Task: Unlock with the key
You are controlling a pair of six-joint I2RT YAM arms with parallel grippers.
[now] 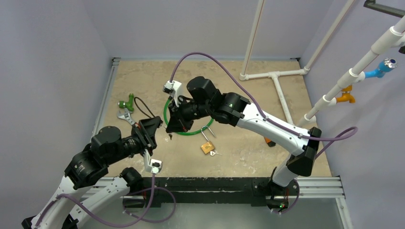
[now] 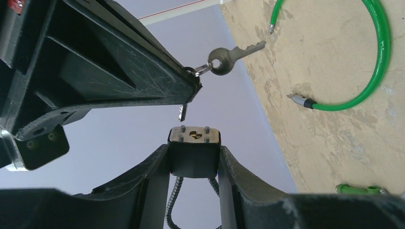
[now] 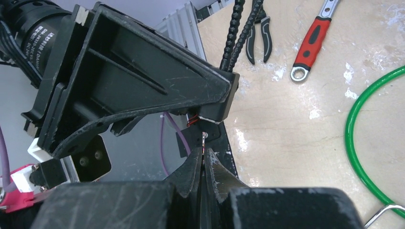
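Observation:
In the left wrist view, my left gripper is shut on a black lock body (image 2: 193,167), its keyhole (image 2: 195,135) facing up. Just above it, my right gripper holds a key (image 2: 183,111) pointing down toward the keyhole, apart from it; a second key (image 2: 224,59) hangs on the ring beside it. The right wrist view shows the key's thin edge (image 3: 203,138) between the right gripper's shut fingertips, facing the left gripper. The top view has both grippers close together over the left-centre of the board (image 1: 243,157).
A brass padlock (image 1: 207,147) with keys lies at centre front. A green cable (image 3: 353,133), pliers (image 3: 265,38) and a red-handled wrench (image 3: 310,45) lie below the grippers. White pipes (image 1: 282,95) occupy the right side.

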